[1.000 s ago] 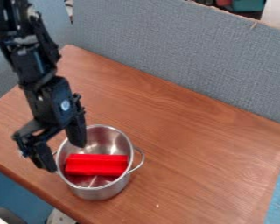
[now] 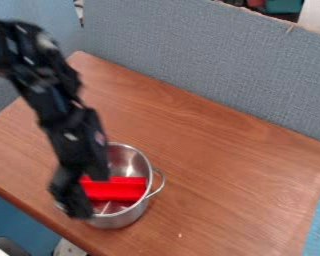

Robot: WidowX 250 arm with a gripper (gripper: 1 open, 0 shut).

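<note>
A black robot arm, blurred by motion, reaches down from the upper left to a steel pot (image 2: 136, 160) with a looped handle on its right. A red bar-shaped object (image 2: 120, 192) lies inside the pot. The gripper (image 2: 79, 193) is low over the pot's left side, hiding part of the pot and the left end of the red object; its fingers are too blurred to show clearly how they stand.
The wooden table (image 2: 223, 170) is clear to the right and behind the pot. A grey padded partition (image 2: 203, 60) runs along the back. A blue tape strip (image 2: 318, 225) lies at the right; the table's edge is at lower left.
The arm and gripper have moved right, over the pot's left part, now covering some of it and of the red object. The pot appears unmoved.
</note>
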